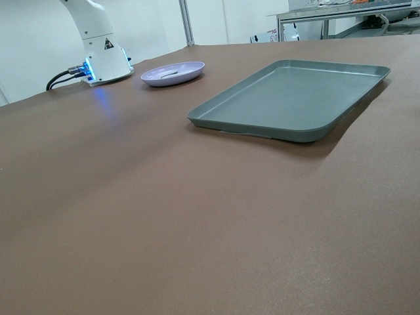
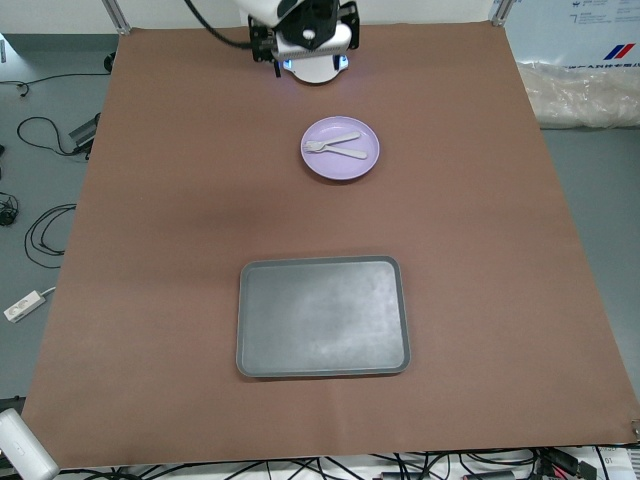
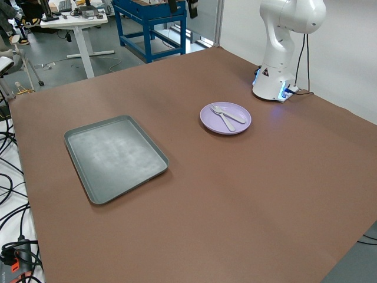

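A lilac plate (image 2: 340, 170) sits on the brown table below the robot arm's base, with a white fork (image 3: 223, 118) and a second white utensil (image 3: 235, 117) lying on it. A grey rectangular tray (image 2: 322, 315) lies apart from the plate, empty, nearer the table's edge in the left view. My gripper (image 2: 306, 38), black and white, is high at the back, above the arm's base, with nothing seen under it but the base; whether it is open or shut is not clear. In the top view it is out of frame; in the right view only a black part shows at the top edge.
The brown tabletop (image 1: 210, 216) is otherwise clear. Cables (image 3: 303, 73) run from the arm's base (image 3: 272, 82) along the back. A blue cart and a white desk stand beyond the table in the right view.
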